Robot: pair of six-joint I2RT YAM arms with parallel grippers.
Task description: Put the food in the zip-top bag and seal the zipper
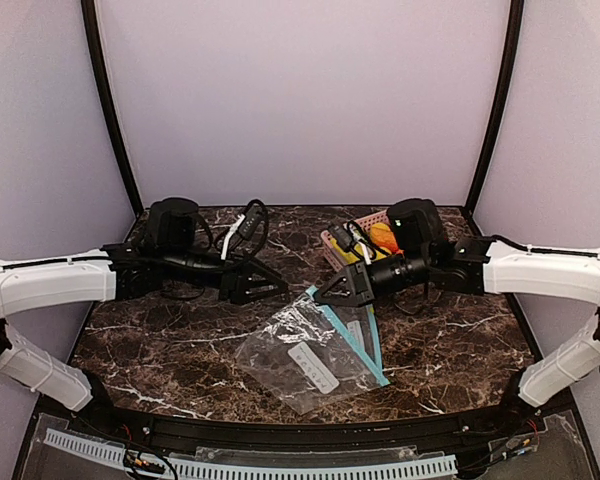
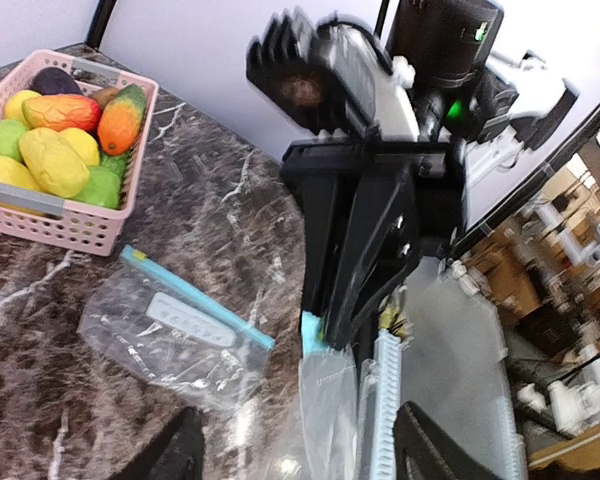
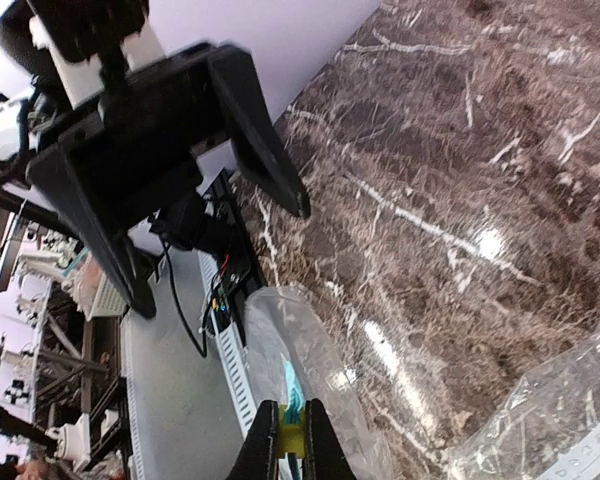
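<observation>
A clear zip top bag (image 1: 298,362) with a blue zip strip and a white label hangs slanting from my right gripper (image 1: 323,297). In the right wrist view that gripper is shut on the bag's zip corner, where a small yellow piece (image 3: 292,438) shows between its fingers. My left gripper (image 1: 283,287) stands open just left of that corner, nothing gripped. Its two fingers (image 2: 170,452) are spread wide in the left wrist view, the held bag (image 2: 327,405) showing beyond the gap. The food (image 2: 65,150), mixed toy fruit and vegetables, lies in a pink basket (image 2: 65,228).
A second clear bag (image 2: 175,325) with a blue strip lies flat on the dark marbled table (image 1: 160,350), partly beneath the held one in the top view. The basket stands at the back right, behind the right arm. Table at far left and right is bare.
</observation>
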